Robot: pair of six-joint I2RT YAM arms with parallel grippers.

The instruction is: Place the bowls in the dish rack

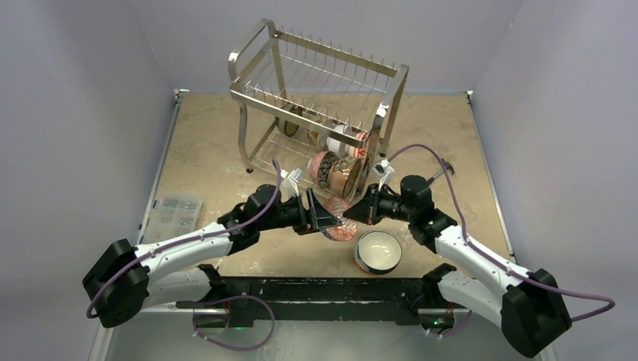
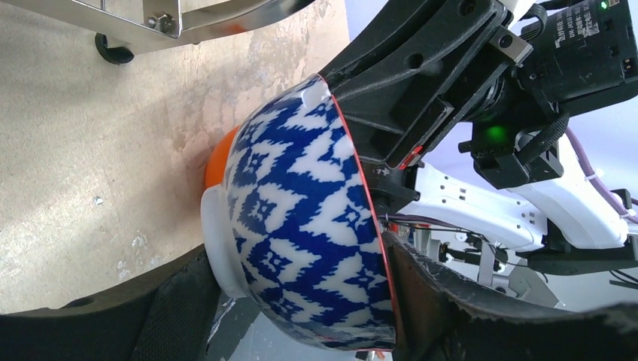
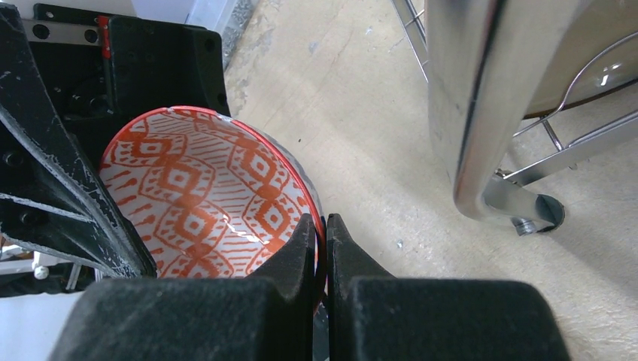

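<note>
A bowl with a blue-and-white outside (image 2: 301, 195) and a red-patterned inside (image 3: 195, 192) is tipped on its side between the two arms. My right gripper is shut on its thin red rim. Around the same bowl stands my left gripper, part open, one finger by the foot and the other by the rim; firm contact cannot be made out. A white-lined bowl (image 1: 380, 251) rests on the table in front. The metal dish rack (image 1: 331, 51) stands behind, with several bowls (image 1: 345, 174) on its lower level.
The rack's metal leg (image 3: 481, 113) rises close to my right gripper. A clear plastic box (image 1: 177, 213) lies at the left, and a hammer (image 1: 442, 172) at the right. Bare table (image 1: 203, 143) shows left of the rack.
</note>
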